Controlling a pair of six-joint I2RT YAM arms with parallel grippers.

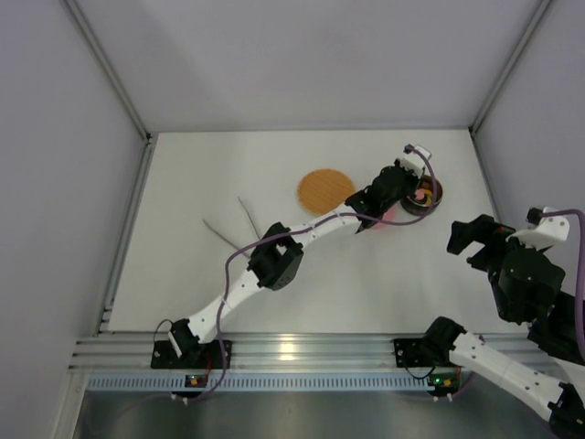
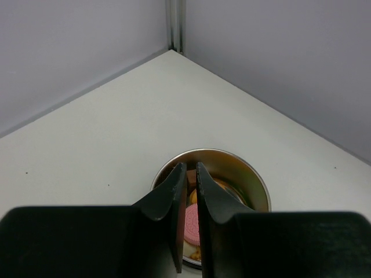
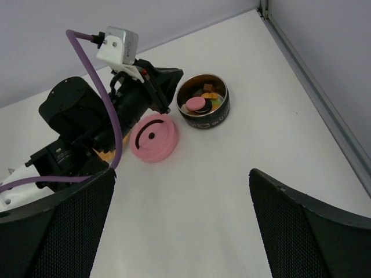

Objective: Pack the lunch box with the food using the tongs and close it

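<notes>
The dark round lunch box [image 1: 421,203] stands uncovered at the back right, with a pink round piece [image 3: 195,103] and other food inside. Beside it on its left is the pink lid [image 3: 153,138], partly behind my left arm in the top view; whether it lies fully flat I cannot tell. At the box's rim is my left gripper, its fingers only slightly apart. Food shows through that narrow gap, and nothing is held. My right gripper is wide open and empty, away from the box at the front right.
A round woven mat [image 1: 325,191] lies left of the left gripper. Two thin utensils, one [image 1: 220,233] longer-looking and one [image 1: 248,216] nearer the mat, lie farther left, partly behind the arm. The table's front middle is clear. Walls border the table.
</notes>
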